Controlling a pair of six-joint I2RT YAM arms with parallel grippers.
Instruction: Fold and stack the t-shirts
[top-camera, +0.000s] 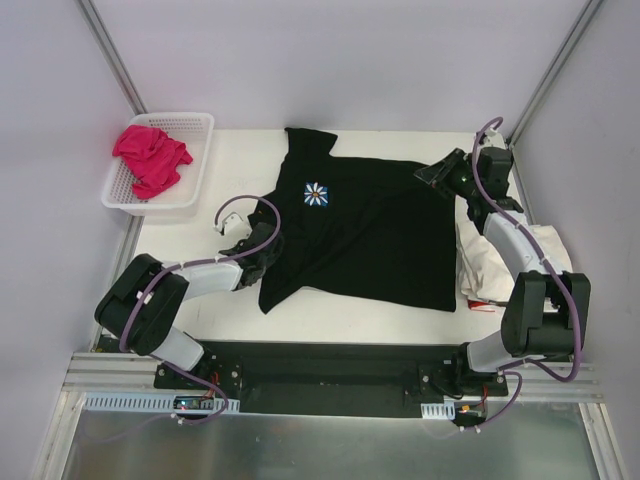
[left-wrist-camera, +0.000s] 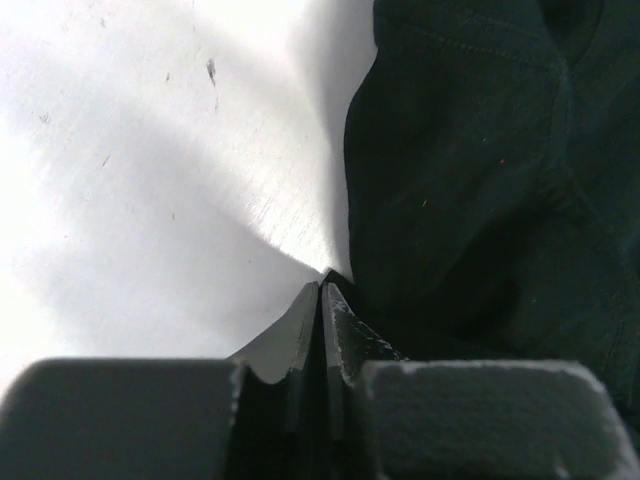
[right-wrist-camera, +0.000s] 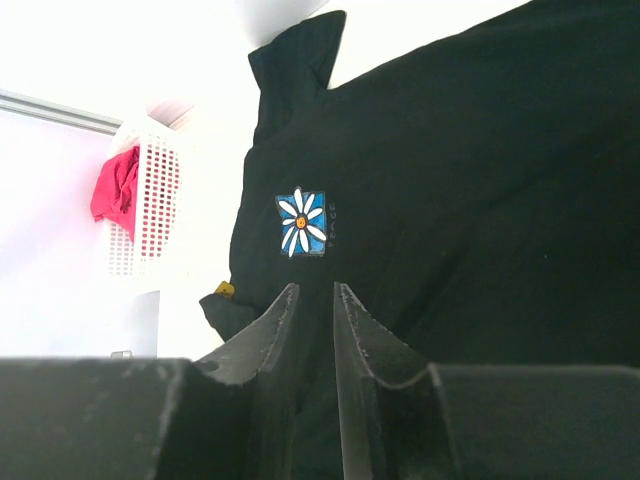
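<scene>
A black t-shirt (top-camera: 370, 240) with a blue daisy print (top-camera: 316, 195) lies spread across the table, folds along its left side. My left gripper (top-camera: 262, 250) is down at that left edge, fingertips shut on a dark fold of the cloth in the left wrist view (left-wrist-camera: 325, 290). My right gripper (top-camera: 430, 175) hangs above the shirt's upper right corner; in the right wrist view its fingers (right-wrist-camera: 370, 350) stand a little apart, nothing visible between them but the shirt beyond.
A white basket (top-camera: 190, 135) holding red cloth (top-camera: 150, 160) stands at the back left. Folded white cloth (top-camera: 515, 260) is stacked at the right, beside the right arm. Bare table (top-camera: 205, 320) shows at the front left.
</scene>
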